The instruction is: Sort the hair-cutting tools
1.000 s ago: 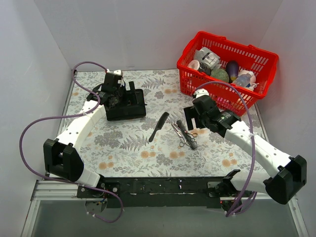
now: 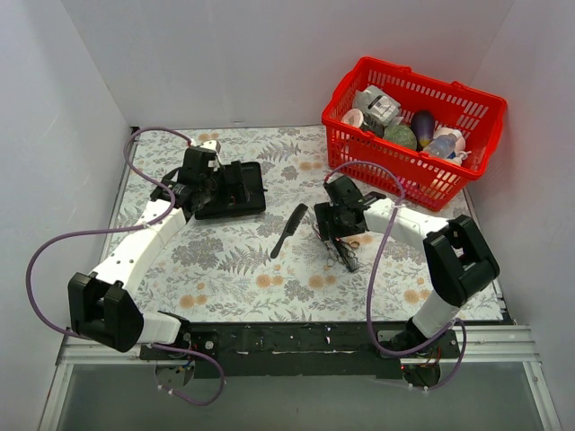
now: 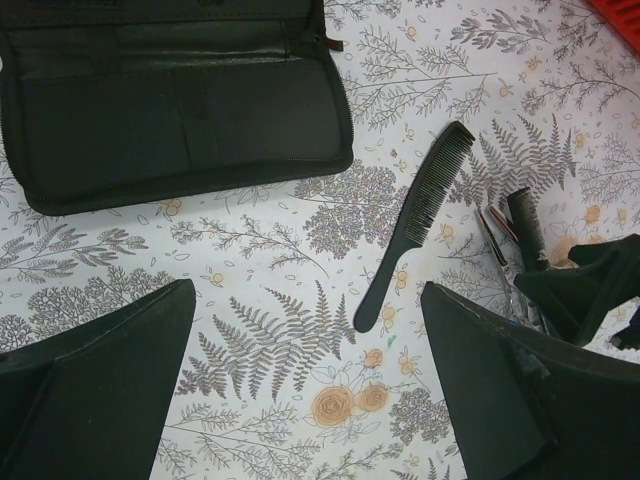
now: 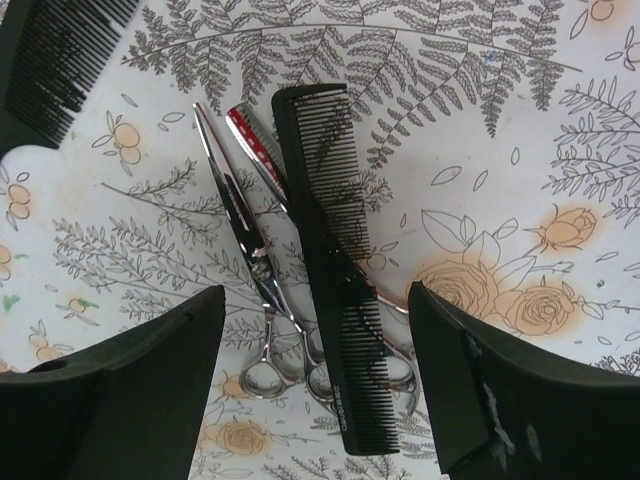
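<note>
A black straight comb (image 4: 325, 260) lies across two pairs of scissors, one with a plain silver blade (image 4: 240, 220) and one with red marks (image 4: 262, 150); their silver handles are partly under the comb. My right gripper is open above this pile, the comb and handles showing between its spread fingers. Left of the pile a handled black comb (image 3: 415, 215) rests alone on the cloth. An open black zip case (image 3: 130, 120), its visible pockets empty, lies at the back left. Above the case in the top view, my left gripper (image 2: 235, 182) is open and empty.
A red basket (image 2: 422, 108) filled with several household items and vegetables stands at the back right, close behind the right arm. Free patterned cloth (image 2: 216, 278) spreads in front of the case and left of the handled comb.
My right gripper has moved left and towards the front, from beside the basket to over the comb and scissors. The left arm has shifted slightly; the tools and case look unmoved.
</note>
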